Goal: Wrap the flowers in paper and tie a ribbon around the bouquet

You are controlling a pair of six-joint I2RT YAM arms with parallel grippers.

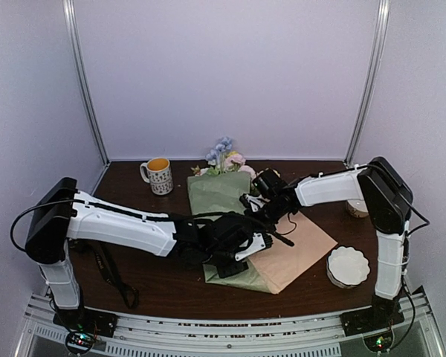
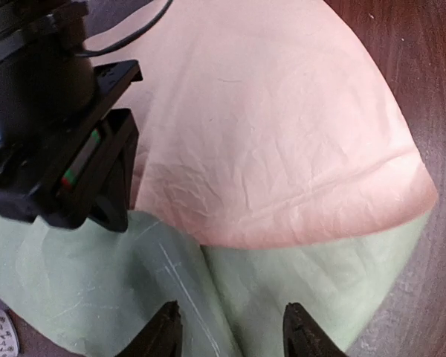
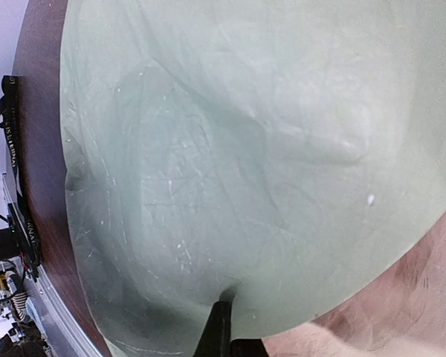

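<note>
The bouquet's flowers [image 1: 229,160], blue, pink and pale yellow, stick out at the back of the wrapping. Green paper [image 1: 214,195] runs forward from them, with pink paper [image 1: 301,253] over its right side. In the left wrist view, my left gripper is open over the green paper's front part, bare paper showing between its fingers. My right gripper is shut, its tips pressed together at a fold of green paper [image 3: 208,171] close to the pink sheet's edge. The stems are hidden under wrapping and arms.
A patterned mug [image 1: 160,178] stands at the back left. At the right is a white scalloped bowl [image 1: 348,266], with another container [image 1: 357,208] behind it. A black strap [image 1: 115,275] lies front left; bare table lies around it.
</note>
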